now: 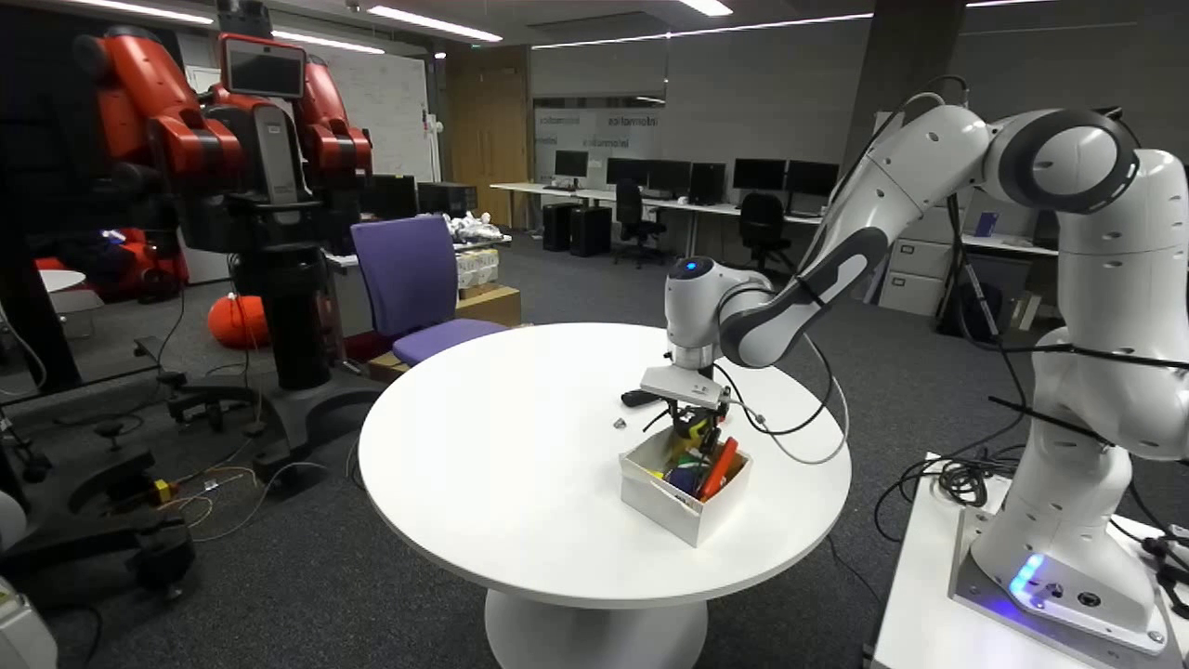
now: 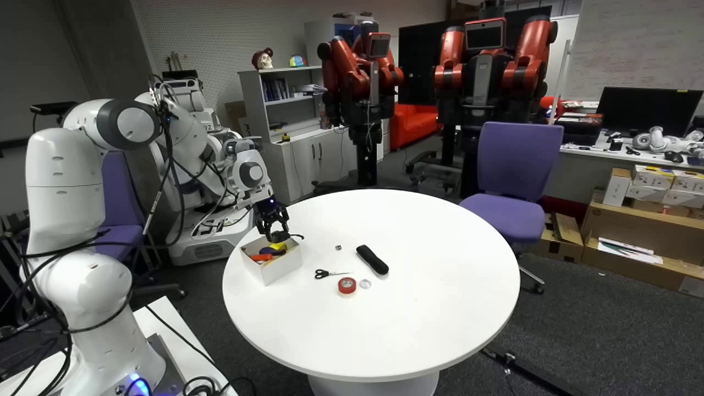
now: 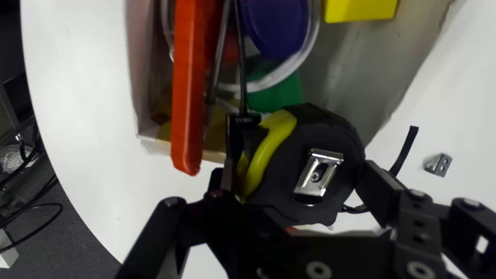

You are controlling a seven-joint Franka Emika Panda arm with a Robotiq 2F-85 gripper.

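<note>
A black and yellow tape measure (image 3: 321, 172) sits between the fingers of my gripper in the wrist view. The gripper is open, with one finger on each side of the tape measure; whether either pad touches it is hard to tell. In exterior view 1 the gripper (image 1: 699, 413) is low over the back part of a white box (image 1: 672, 501). Inside the box are a red-orange tool (image 3: 187, 88), a blue round item (image 3: 276, 25), a green piece (image 3: 279, 93) and a yellow block (image 3: 360, 10). The tape measure's underside is hidden.
On the white table (image 2: 422, 330) lie scissors (image 2: 323, 273), a red tape roll (image 2: 347, 285), a clear disc (image 2: 364, 284), a black elongated object (image 2: 372, 259) and a small metal bracket (image 2: 338, 247). The table's right side, in exterior view 2, is clear.
</note>
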